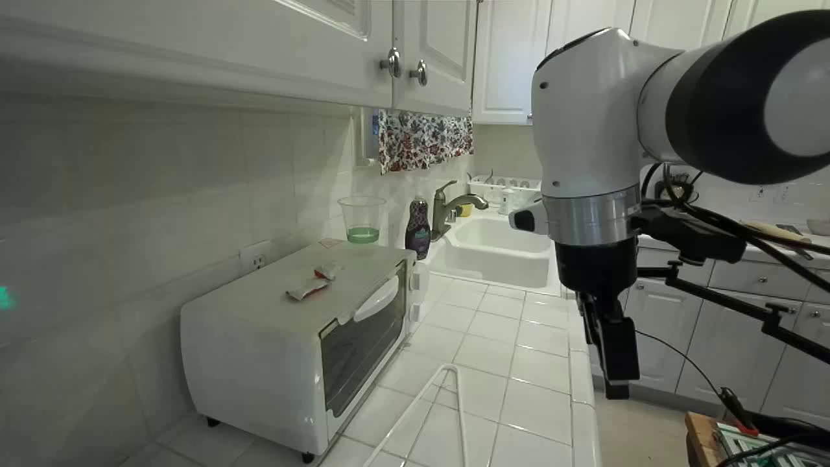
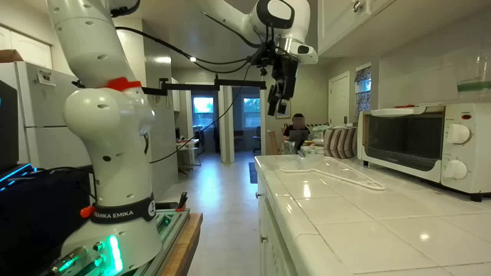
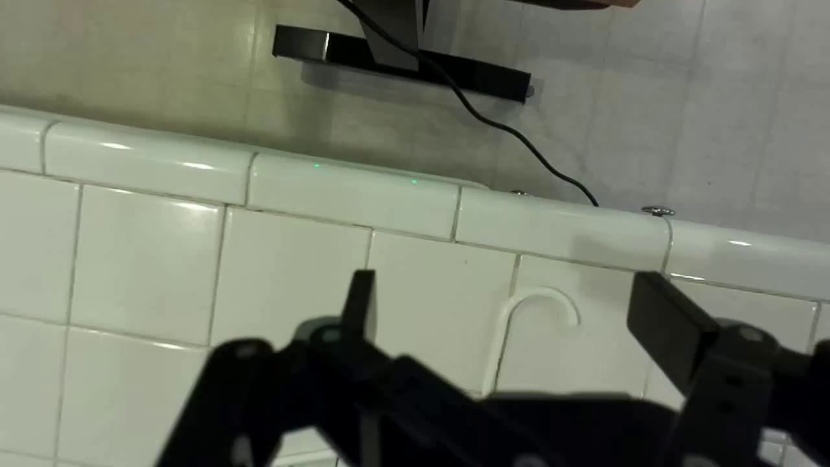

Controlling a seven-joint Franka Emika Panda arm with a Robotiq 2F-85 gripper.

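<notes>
A white plastic hanger (image 2: 343, 174) lies flat on the tiled counter in front of the toaster oven; one corner of the hanger (image 1: 451, 370) shows in the first exterior view. From above, in the wrist view, the hook of the hanger (image 3: 545, 294) appears between my fingers, well below them. My gripper is open, its two black fingers wide apart with nothing held. It hangs high over the counter's edge, pointing down; the gripper (image 2: 278, 110) is clear of every surface. The hanger's lower part is hidden behind the gripper body in the wrist view.
The white toaster oven (image 1: 257, 335) carries torn packets (image 1: 307, 289) and a clear cup (image 1: 362, 214) with green liquid. Beyond it are a dark soap bottle (image 1: 417, 229) and the sink (image 1: 498, 261). A striped item (image 2: 340, 142) stands past the hanger. Nearer counter tiles are bare.
</notes>
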